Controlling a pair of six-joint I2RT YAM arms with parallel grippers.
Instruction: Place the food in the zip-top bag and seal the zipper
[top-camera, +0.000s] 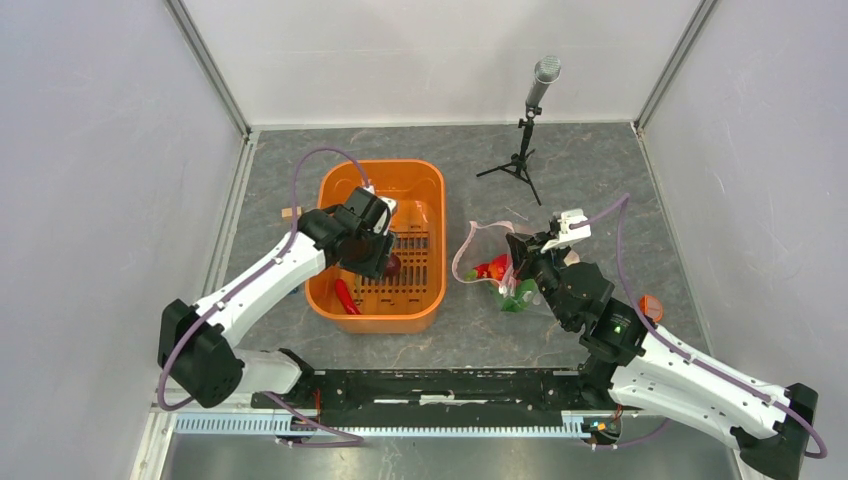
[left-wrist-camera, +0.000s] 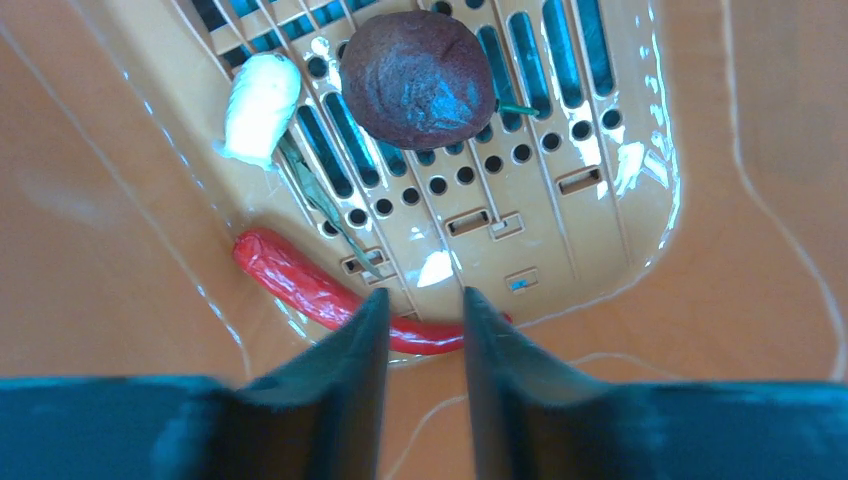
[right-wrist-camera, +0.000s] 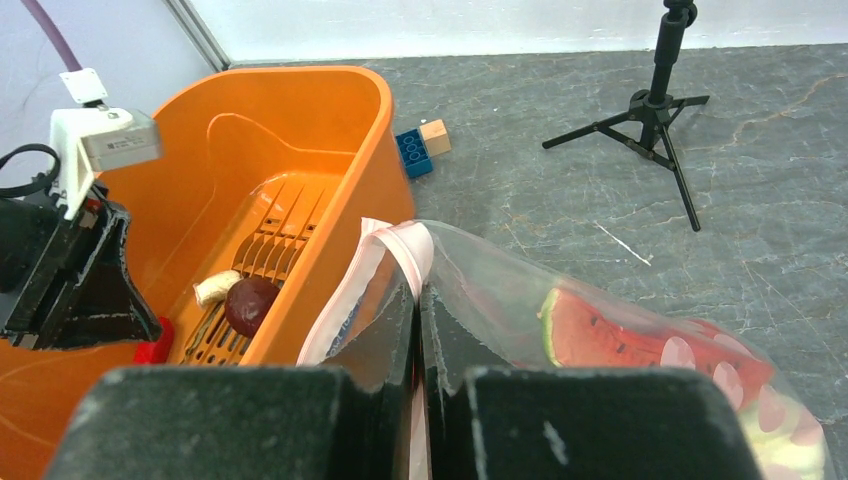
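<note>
An orange bin (top-camera: 375, 320) holds a red sausage-like pepper (left-wrist-camera: 290, 275), a dark round food (left-wrist-camera: 417, 80) and a small pale item (left-wrist-camera: 260, 105). My left gripper hangs above them, fingers parted with nothing between. A clear zip bag (right-wrist-camera: 480, 260) with pink zipper stands right of the bin, holding a watermelon slice (right-wrist-camera: 610, 330) and other food. My right gripper is shut on the bag's rim.
A microphone stand (top-camera: 520, 160) stands at the back. Small blocks (right-wrist-camera: 435, 137) lie behind the bin. An orange item (top-camera: 650, 305) lies at right, beside the right arm.
</note>
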